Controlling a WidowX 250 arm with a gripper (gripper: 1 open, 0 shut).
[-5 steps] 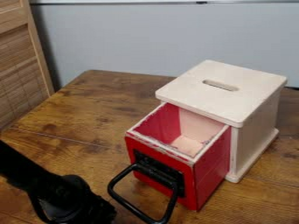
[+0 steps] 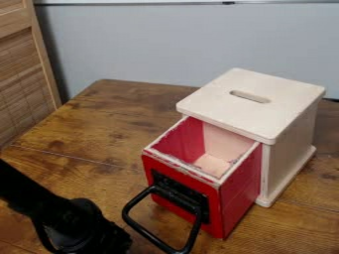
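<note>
A pale wooden box [image 2: 287, 149] with a slotted lid stands on the table, a red drawer [image 2: 239, 198] pulled out of its front. The drawer's inside looks empty. A black plate with a large black loop handle [image 2: 139, 203] is on the drawer's front. The black arm and gripper [image 2: 86, 233] are at the lower left, left of the drawer front; whether the gripper is open or shut is unclear.
The wooden tabletop [image 2: 106, 129] is clear to the left and behind the box. A slatted wooden panel [image 2: 24, 69] stands at the far left, and a pale wall is at the back.
</note>
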